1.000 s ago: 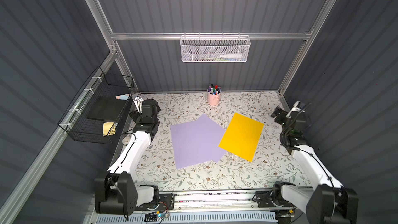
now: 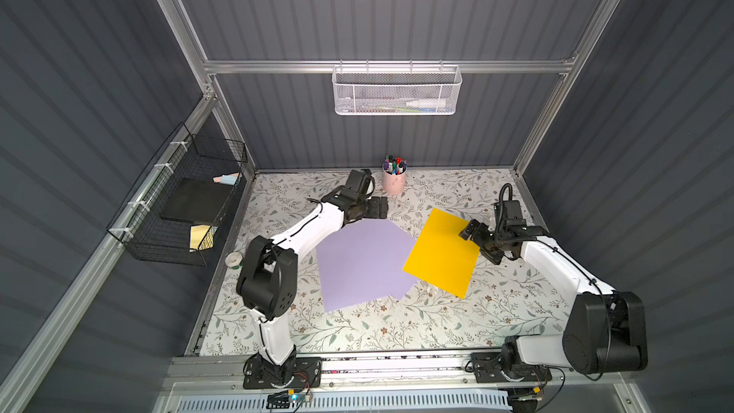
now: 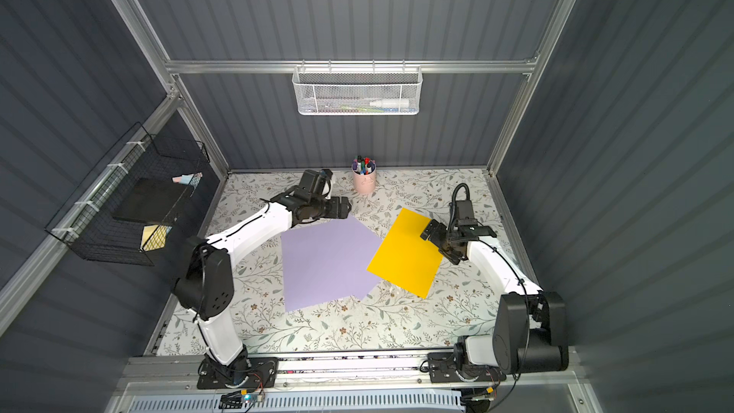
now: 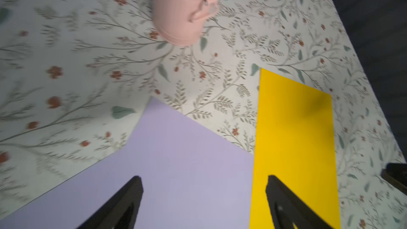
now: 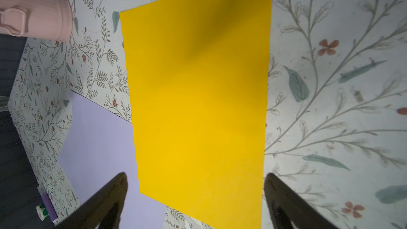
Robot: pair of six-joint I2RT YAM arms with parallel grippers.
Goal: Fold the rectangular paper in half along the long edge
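A flat yellow rectangular sheet of paper (image 2: pixel 442 254) lies unfolded on the table, right of centre. To its left is lilac paper (image 2: pixel 359 264), its right side meeting the yellow sheet; its outline is uneven, like overlapping sheets. My left gripper (image 2: pixel 377 207) hovers over the far edge of the lilac paper. In the left wrist view its dark fingers (image 4: pixel 123 205) are spread wide with only paper and table below. Over the yellow sheet's right far corner hangs my right gripper (image 2: pixel 468 229). The right wrist view shows its fingers (image 5: pixel 106 203) apart, holding nothing.
A pink cup of pens (image 2: pixel 393 181) stands at the back, close to my left gripper. A black wire basket (image 2: pixel 187 199) hangs on the left wall and a white mesh basket (image 2: pixel 397 90) on the back wall. The table's front strip is clear.
Both arms have swung inward: the left gripper moved right from beside the lilac paper, the right gripper moved left to the yellow sheet. The papers lie as before.
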